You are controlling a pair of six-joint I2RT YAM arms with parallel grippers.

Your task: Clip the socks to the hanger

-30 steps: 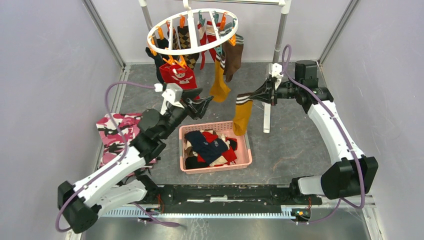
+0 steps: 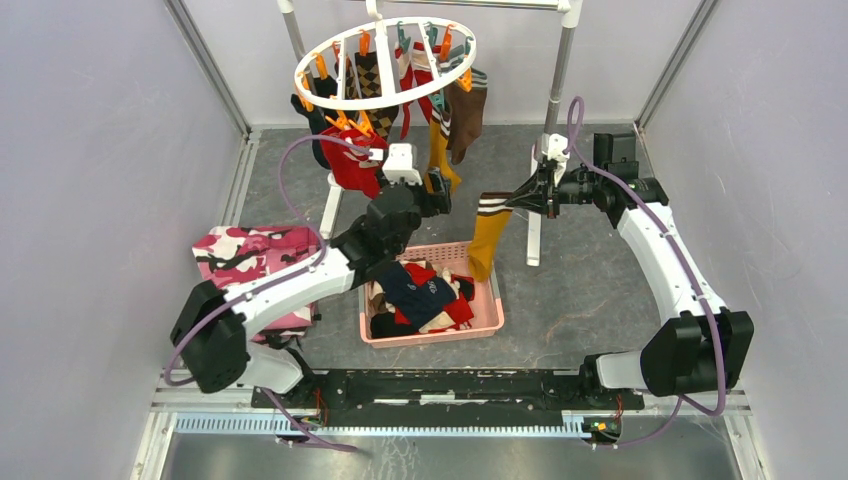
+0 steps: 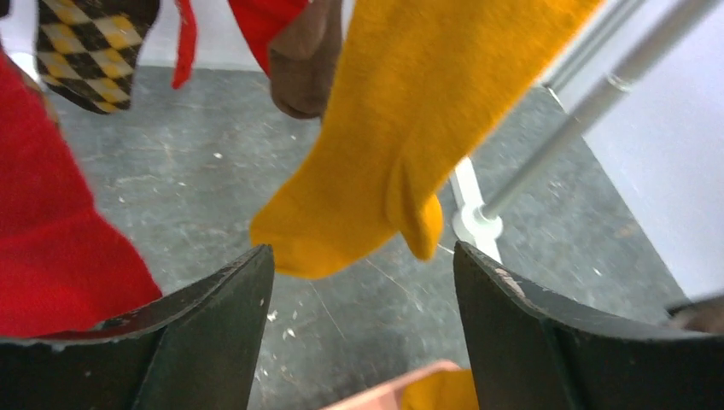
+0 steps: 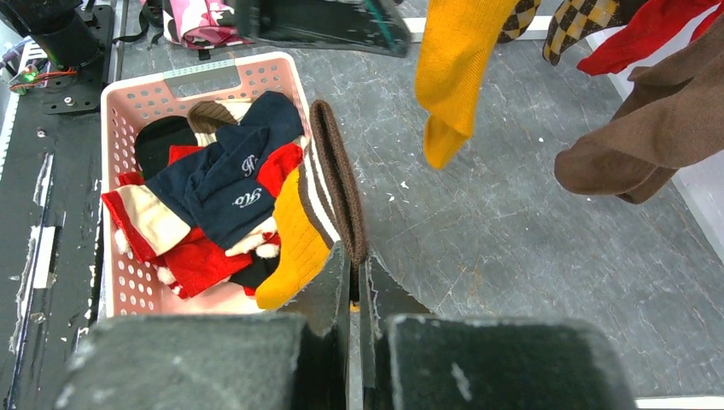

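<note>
A mustard sock (image 2: 488, 240) with a brown, white-striped cuff hangs from my right gripper (image 2: 512, 201), beside the basket's right end. In the right wrist view the right fingers pinch its brown cuff (image 4: 339, 179). My left gripper (image 2: 438, 190) stands open just under the round white hanger (image 2: 300, 78). Between and beyond the left fingers, in the left wrist view, hangs another mustard sock (image 3: 341, 162), clipped to the hanger; I cannot tell whether they touch. Orange and teal clips (image 2: 465, 80) ring the hanger, holding red, checkered and brown socks (image 2: 466, 118).
The pink basket (image 2: 430, 341) holds several socks in navy, red and cream. A pink camouflage bag (image 2: 255, 255) lies at the left. Metal posts (image 2: 561, 75) of the rack flank the hanger. Floor right of the basket is clear.
My left arm has moved up and right, its gripper now close under the hanger's front and covering part of the red sock. The right gripper and its sock have shifted slightly.
</note>
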